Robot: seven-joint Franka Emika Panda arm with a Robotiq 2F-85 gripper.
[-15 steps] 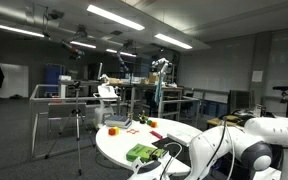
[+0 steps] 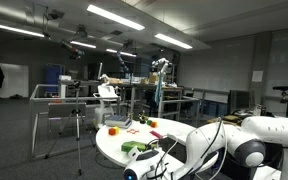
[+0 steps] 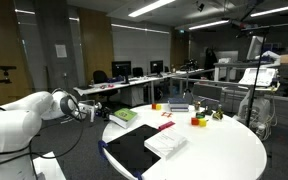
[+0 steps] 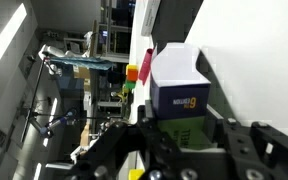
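My gripper is shut on a box-like item, possibly a book (image 4: 180, 98), whose near end shows white, dark blue with an orange "9", and green. Its dark fingers lie on either side of the lower part of this end. From exterior view 2 the same green and white item (image 3: 123, 117) appears at the left edge of the white table, tilted. Whether it touches the tabletop is unclear. In exterior view 1 its green face (image 2: 134, 146) shows just beyond the dark wrist.
On the white table (image 3: 219, 150) are a black mat (image 3: 139, 150), a white box (image 3: 166, 143) and a red item (image 3: 166, 126). Several small coloured blocks stand farther back. A tripod (image 2: 78, 115) stands beside the table. The table's right part is clear.
The green item has shifted slightly left and away in exterior view 1, with less of its green face showing. The arm has moved along with it.
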